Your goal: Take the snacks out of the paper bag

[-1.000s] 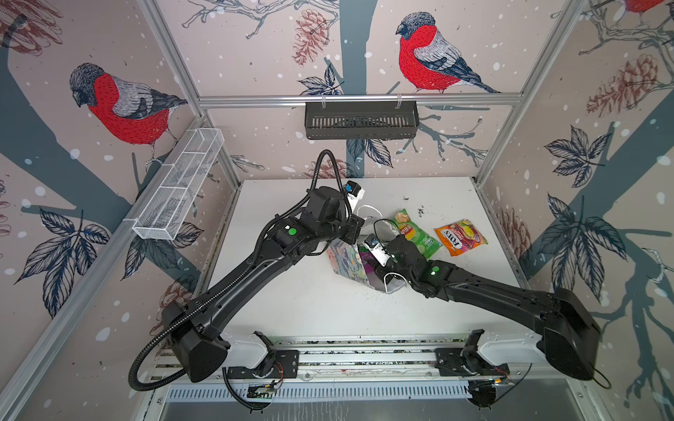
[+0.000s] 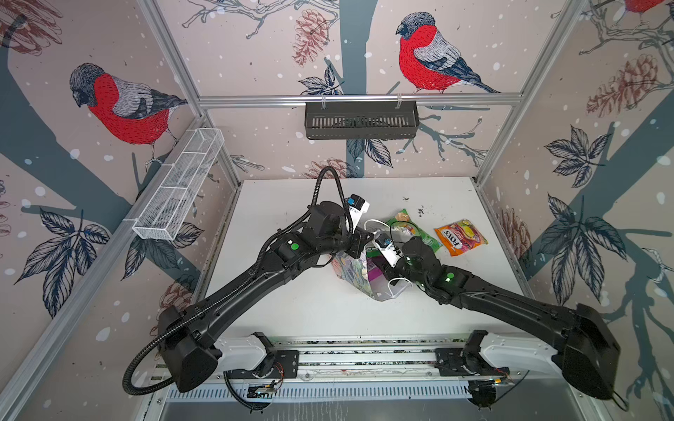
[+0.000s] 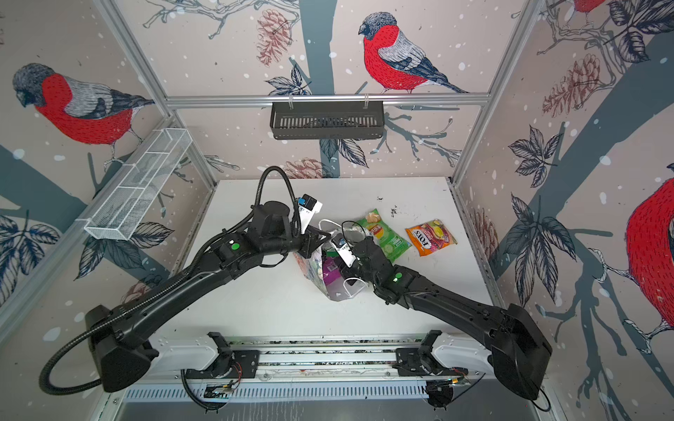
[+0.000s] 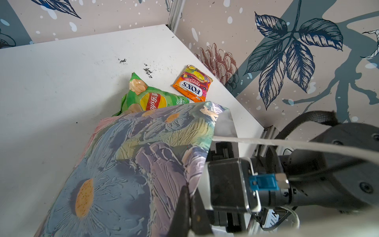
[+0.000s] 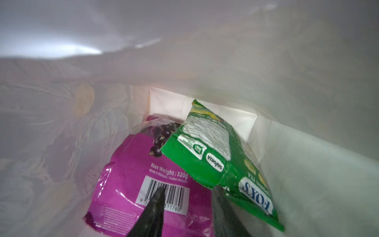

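The flowered paper bag stands mid-table. My left gripper is shut on its upper rim, the thin paper running between the fingertips. From the other side, my right gripper points into the bag's mouth, fingers apart and empty. Inside, a purple snack pack lies toward the left, and a green Fox's pack leans partly over it. Both are just ahead of the right fingers. On the table behind the bag rest a green chip bag and an orange Fox's pack.
White bag handles loop close to both wrists. The two arms nearly meet above the bag. The table's left side is bare. A white wire basket and a dark rack hang off the table.
The right arm drew back to the right. My left gripper shifted a little rightward and lower, with the bag's rim moving along.
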